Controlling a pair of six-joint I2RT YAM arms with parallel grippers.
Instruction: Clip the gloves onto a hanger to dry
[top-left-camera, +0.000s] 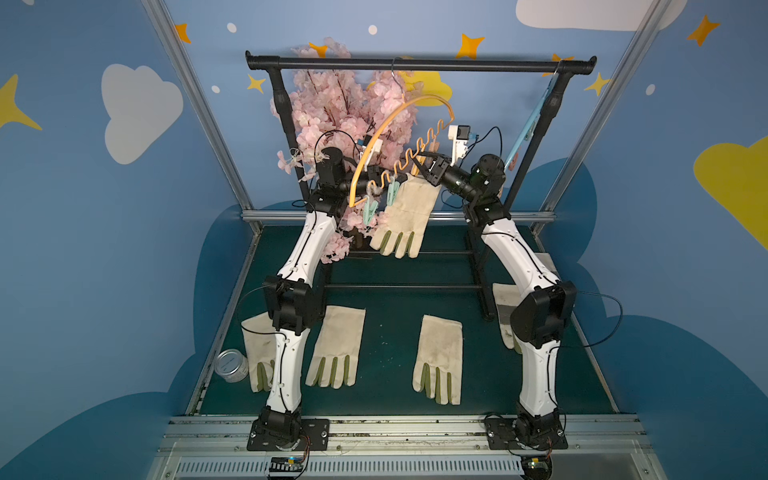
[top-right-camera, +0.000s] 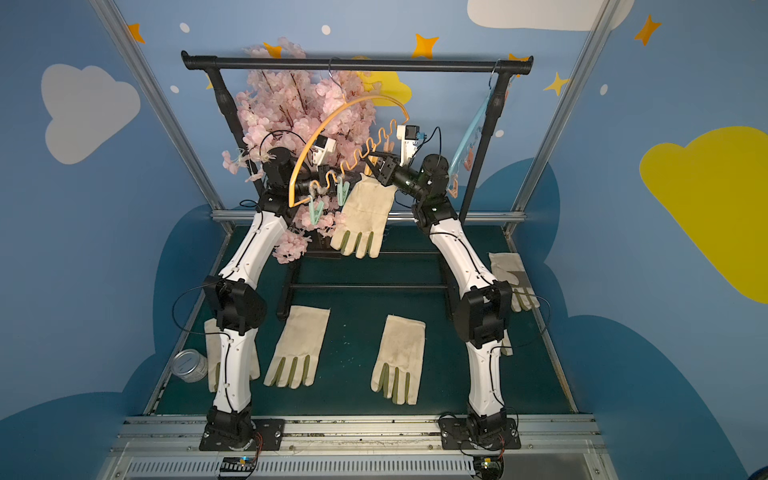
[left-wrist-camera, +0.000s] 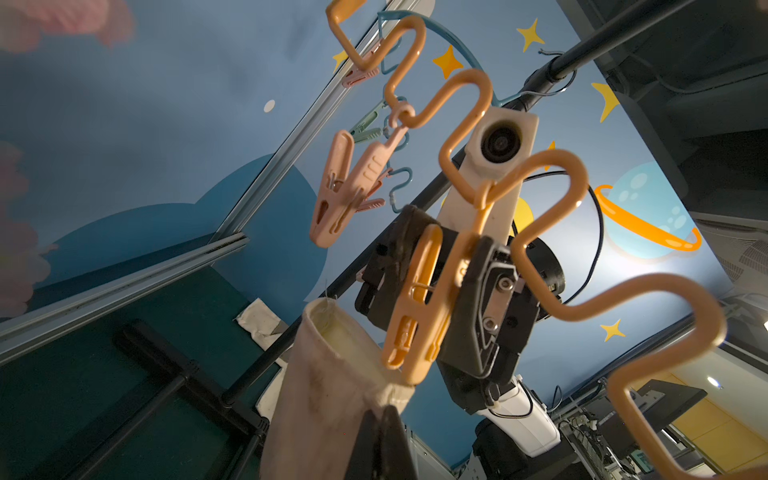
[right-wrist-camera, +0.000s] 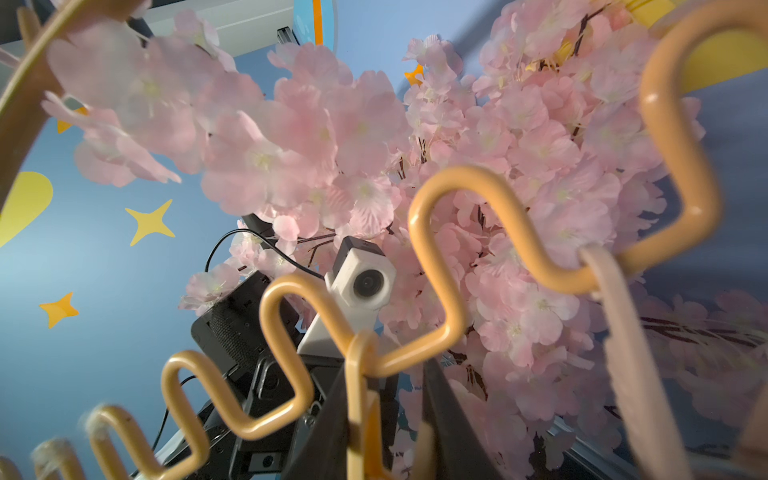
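Note:
An orange hanger (top-left-camera: 381, 128) hangs from the black rail, tilted, with pink, orange and mint clips along its wavy bar. My right gripper (top-left-camera: 424, 164) is shut on an orange clip (left-wrist-camera: 440, 296), whose lower end sits at the cuff rim of a white glove (top-left-camera: 404, 216) hanging below it. My left gripper is shut at that cuff, with the thin fabric between its fingers. Whether the clip's tips grip the cuff is hard to tell.
More gloves (top-left-camera: 336, 344) (top-left-camera: 437, 360) lie on the green floor. A blue hanger (top-left-camera: 529, 120) hangs at the right of the rail (top-left-camera: 480, 65). Pink blossoms (top-right-camera: 272, 104) crowd the back left. A tin (top-left-camera: 231, 364) stands front left.

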